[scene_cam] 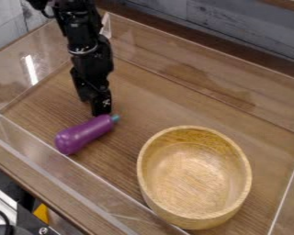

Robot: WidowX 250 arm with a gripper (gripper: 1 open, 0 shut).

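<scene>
A black robot arm reaches down from the top left, its gripper (95,103) low over the wooden table, just behind a purple eggplant-like toy (84,134) with a teal tip. The gripper stands open; whether its fingertips touch the toy's upper end is hard to tell. A large round, pale yellow bowl (194,173) sits at the front right.
The wooden table (211,73) is clear across the middle and back right. A grey wall (235,27) runs along the back. Dark cables and floor show past the table's front left edge.
</scene>
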